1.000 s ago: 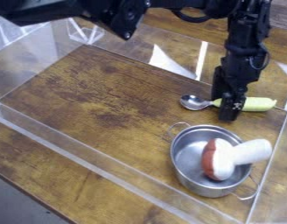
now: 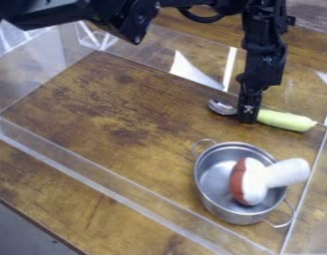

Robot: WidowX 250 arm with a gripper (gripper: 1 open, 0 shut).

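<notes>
My gripper [image 2: 249,112] is low at the upper right, shut on a spoon whose silver bowl [image 2: 222,106] sticks out to its left. A pale green elongated object [image 2: 286,121] lies just right of the fingertips; whether the fingers touch it is unclear. Below stands a steel pot [image 2: 213,181] with two handles, holding a red-and-white object [image 2: 243,181] with a white cylindrical stem [image 2: 282,171].
Clear plastic walls border the wooden table [image 2: 107,120]. The middle and left of the table are free. The black arm reaches in from the top.
My gripper has shifted slightly left and back, and the spoon's bowl has tilted or moved a little with it. The pot looks unchanged.
</notes>
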